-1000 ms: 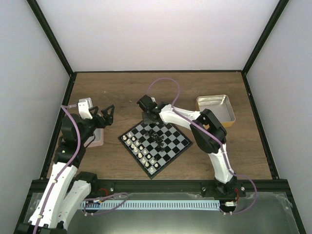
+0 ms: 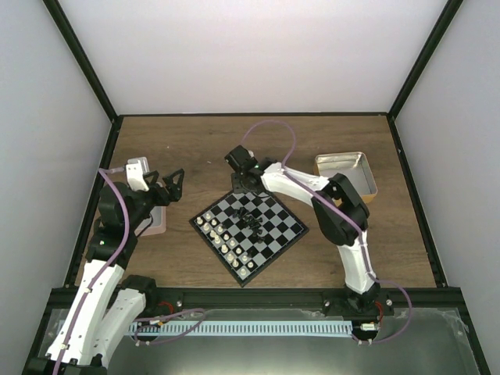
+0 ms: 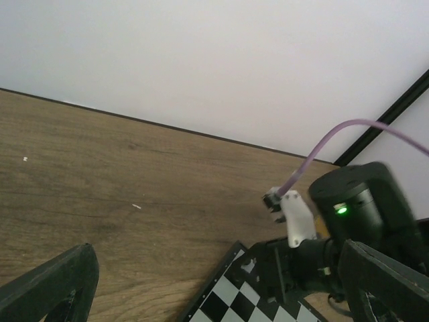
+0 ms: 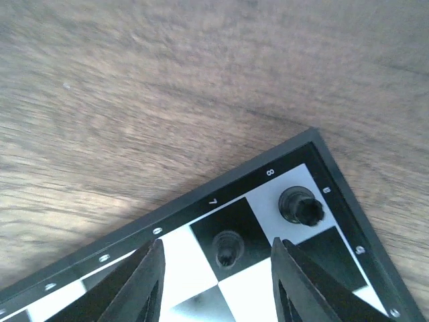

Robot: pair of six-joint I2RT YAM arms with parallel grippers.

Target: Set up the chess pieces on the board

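The chessboard (image 2: 273, 242) lies mid-table, white pieces (image 2: 226, 248) along its lower-left side and several black pieces (image 2: 251, 223) near its middle. My right gripper hangs open over the board's far corner. In the right wrist view one dark piece (image 4: 228, 248) stands on a dark square below it, and another (image 4: 301, 205) on the light corner square. My left gripper (image 2: 173, 184) stands open left of the board, above a light bin (image 2: 153, 223), with nothing between its fingers.
A metal tray in a tan holder (image 2: 344, 164) sits at the back right, beside my right arm. The table behind and below the board is mostly bare. Walls enclose the table.
My right arm has shifted slightly right in the top view, its gripper still over the board's far corner. The left arm looks unchanged.
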